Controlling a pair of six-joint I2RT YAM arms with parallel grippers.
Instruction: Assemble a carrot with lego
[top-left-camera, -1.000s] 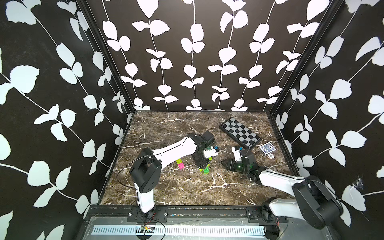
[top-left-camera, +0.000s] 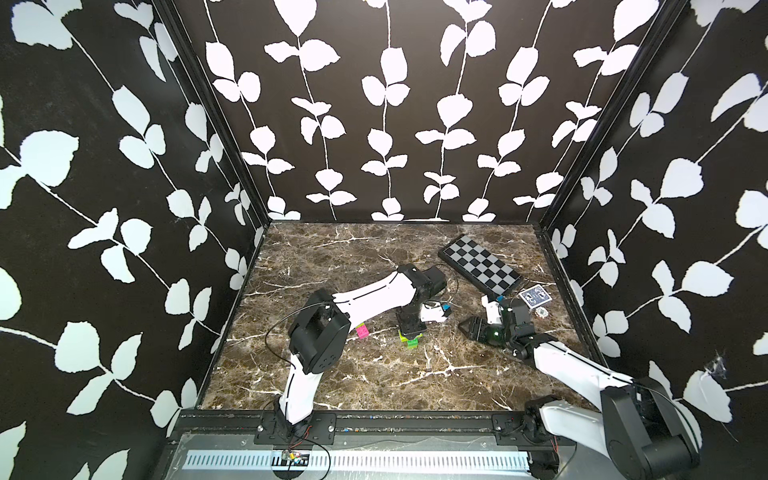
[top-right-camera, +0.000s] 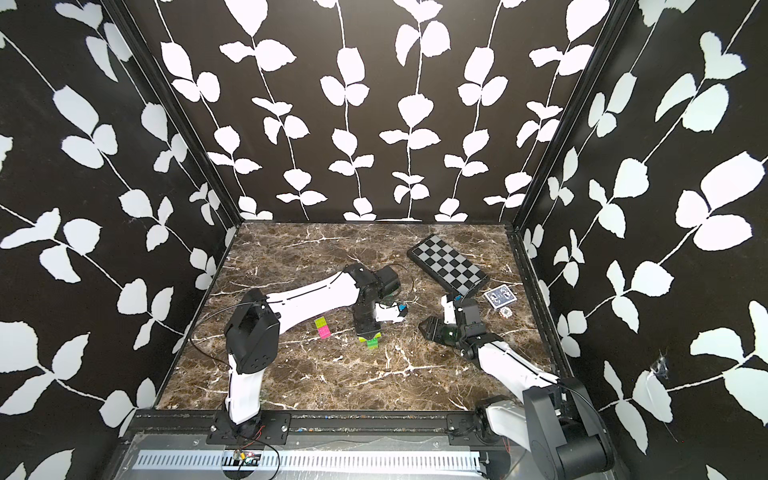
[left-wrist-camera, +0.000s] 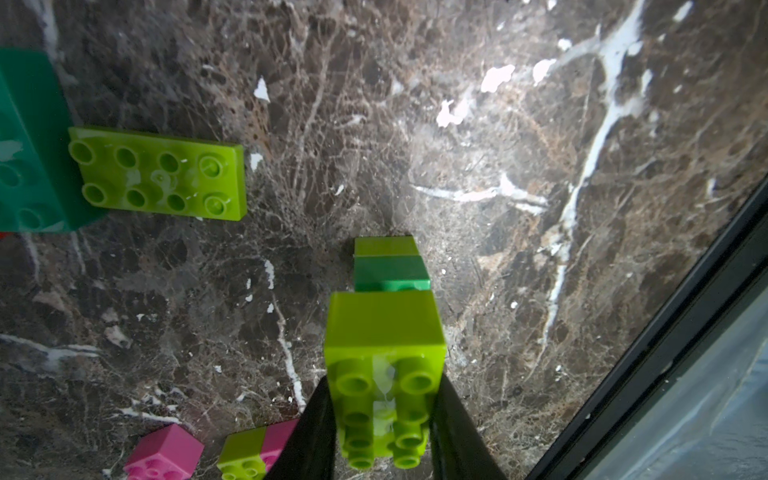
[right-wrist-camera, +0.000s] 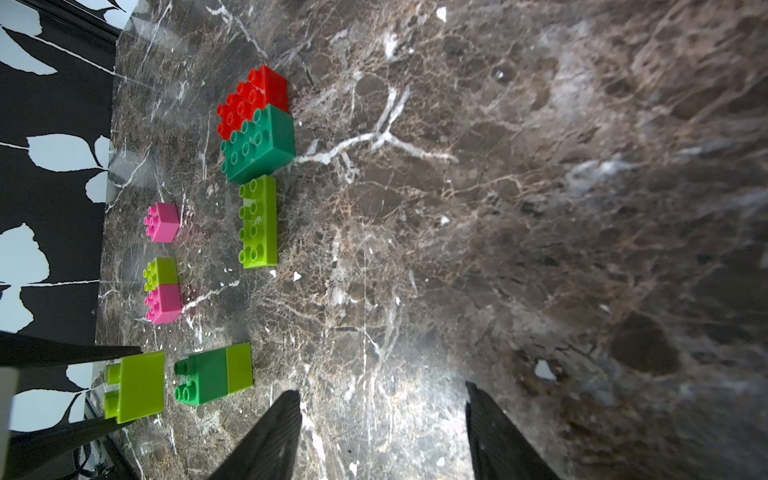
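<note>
My left gripper is shut on a lime brick, hanging over a green brick joined to a lime one on the table. A lime brick, a teal brick and a red brick form a row. A pink brick and a lime-and-pink pair lie further left in the right wrist view. My right gripper is open above bare marble, nothing between its fingers, right of the left gripper in the top views.
A chessboard and playing cards lie at the back right. The table's front edge is clear, and open marble spans the back left.
My left arm has swung right, its gripper still low over the bricks. My right gripper has shifted slightly right since a second ago.
</note>
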